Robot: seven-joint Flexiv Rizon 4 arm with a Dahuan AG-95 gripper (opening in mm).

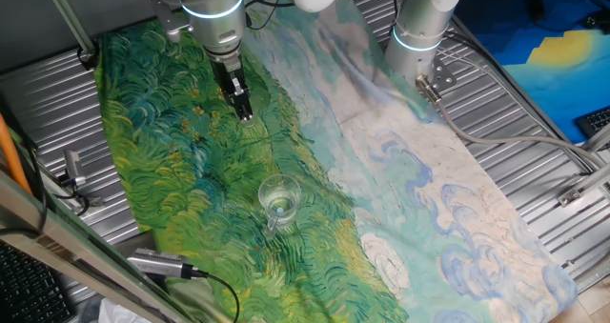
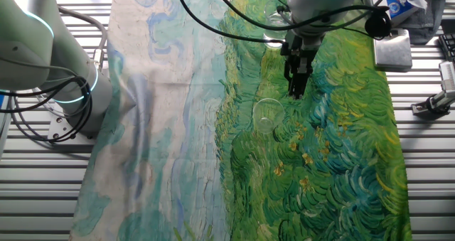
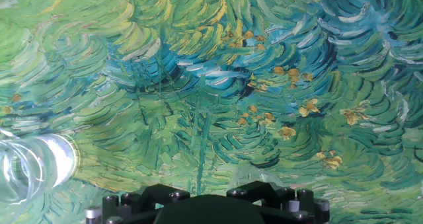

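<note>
A clear glass cup (image 1: 281, 201) stands on the green part of the painted cloth in exterior view 1, and its side and bright rim show at the left edge of the wrist view (image 3: 39, 168). In exterior view 2 a clear round piece (image 2: 268, 115) lies on the cloth, close to my gripper (image 2: 296, 96). My gripper (image 1: 242, 119) points down over the cloth, apart from the cup. Its dark fingers (image 3: 158, 192) reach in at the bottom of the wrist view. Nothing held shows, but the gap between the tips is unclear.
The painted cloth (image 1: 419, 209) has wide bare room toward its pale side. My arm's base (image 1: 417, 47) rises beside it. A silver box (image 2: 392, 50) sits at the cloth's edge, and black cables (image 2: 234, 35) hang around the arm.
</note>
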